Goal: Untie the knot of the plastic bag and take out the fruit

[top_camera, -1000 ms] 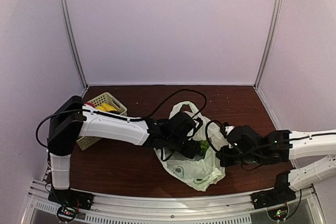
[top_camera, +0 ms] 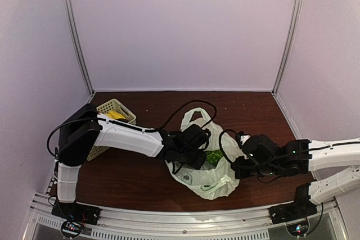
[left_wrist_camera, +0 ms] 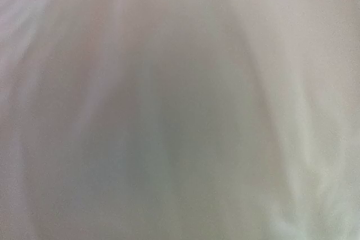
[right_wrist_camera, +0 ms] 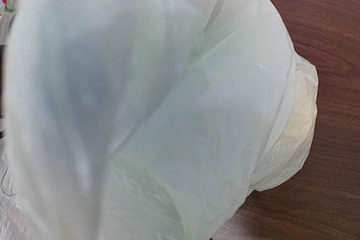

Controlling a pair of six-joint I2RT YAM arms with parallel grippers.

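A white plastic bag (top_camera: pixel 216 186) lies open on the table, with green produce (top_camera: pixel 214 158) inside. My left gripper (top_camera: pixel 197 161) reaches down into the bag beside the produce; its fingertips are hidden, and the left wrist view shows only blurred plastic. My right gripper (top_camera: pixel 239 170) is at the bag's right side; in the right wrist view the crumpled bag (right_wrist_camera: pixel 236 111) covers most of the picture and hides the fingers, so whether it holds plastic cannot be seen.
A cream basket (top_camera: pixel 121 105) with yellow fruit (top_camera: pixel 115 114) stands at the back left, partly behind the left arm. The wooden table (top_camera: pixel 253 116) is bare at the back right. Walls enclose the sides and back.
The left arm has moved a little to the right and downward, deeper into the bag, and the bag has shifted slightly. The right arm is nearly still.
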